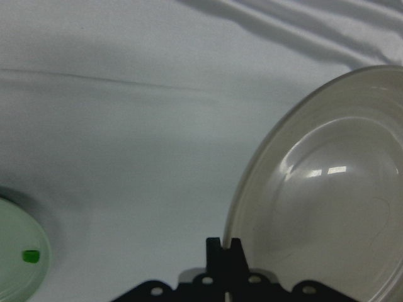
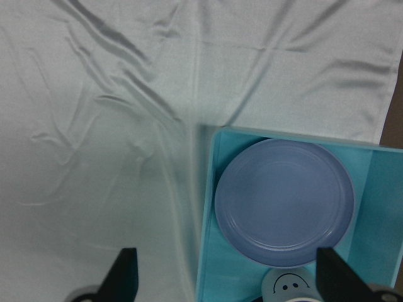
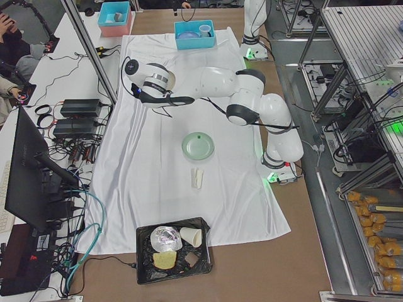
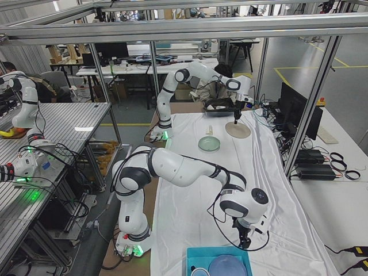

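My left gripper is at the rim of a beige plate (image 1: 327, 195), its fingers closed with the rim appearing between them. A green plate (image 1: 16, 248) lies apart from it on the cloth. My right gripper (image 4: 244, 240) is open above the cloth beside a blue bin (image 2: 378, 214), with nothing between its fingers. In that bin are a blue plate (image 2: 283, 198) and a cup with a smiley face (image 2: 283, 283).
A white cloth (image 3: 151, 207) covers the table. A small pale object (image 3: 196, 178) lies near the green plate. A black tray (image 3: 145, 258) with foil, a cup and a sponge stands at the near edge in the camera left view.
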